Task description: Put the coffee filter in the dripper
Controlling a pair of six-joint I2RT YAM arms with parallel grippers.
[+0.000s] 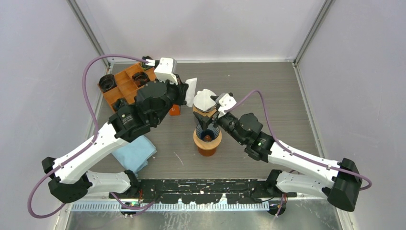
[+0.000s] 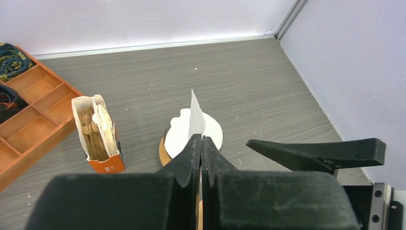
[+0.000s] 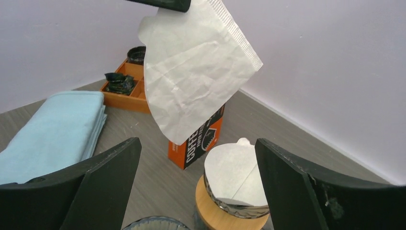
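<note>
A white paper coffee filter point(image 3: 191, 72) hangs in the air, with my left gripper shut on its edge. In the top view this filter point(image 1: 190, 92) is seen nearly edge-on. The dripper point(image 1: 207, 136), a dark ribbed cone with a wooden ring, stands below and in front of it; its opening is empty of paper. Only the dripper's rim point(image 3: 157, 222) shows in the right wrist view. My right gripper is open with nothing between its fingers, and in the top view it hovers over the area behind the dripper.
Behind the dripper stands a wood-collared vessel point(image 3: 218, 211) topped with a white round piece point(image 3: 234, 172). To its left are an orange coffee filter box point(image 2: 107, 165), a wooden divided tray point(image 2: 36, 127) and a folded blue cloth point(image 1: 134, 153). Table on the right is clear.
</note>
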